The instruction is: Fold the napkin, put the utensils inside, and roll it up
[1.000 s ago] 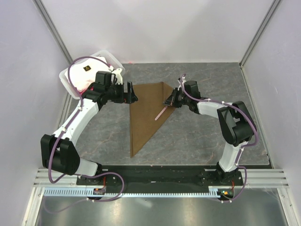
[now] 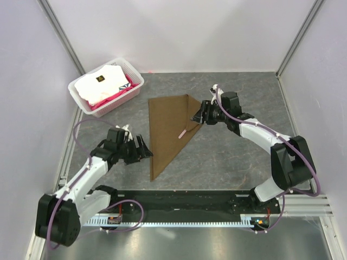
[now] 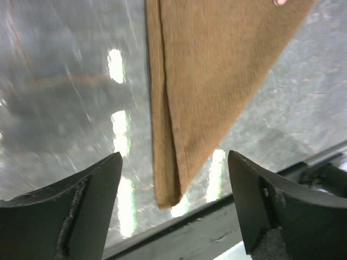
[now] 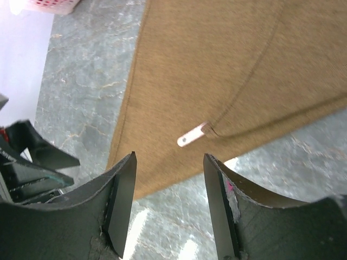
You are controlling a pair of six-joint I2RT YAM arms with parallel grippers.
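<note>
The brown napkin (image 2: 165,124) lies on the grey table, folded into a triangle-like shape with a narrow fold along its left edge and a flap at the upper right. A pale utensil end (image 4: 188,136) peeks from under the flap. My left gripper (image 2: 142,147) hangs beside the napkin's lower-left part; in the left wrist view its fingers stand apart around the lower tip (image 3: 168,184), holding nothing. My right gripper (image 2: 201,112) is open above the flap at the upper right, with nothing between its fingers.
A white basket (image 2: 133,92) with white and red cloths stands at the back left. The table's front edge runs below the napkin's tip. The table right of the napkin is clear apart from my right arm.
My left arm has moved down toward the front, from the upper left to the napkin's lower part. My right gripper has drawn slightly right; less of the pale utensil shows than a second ago.
</note>
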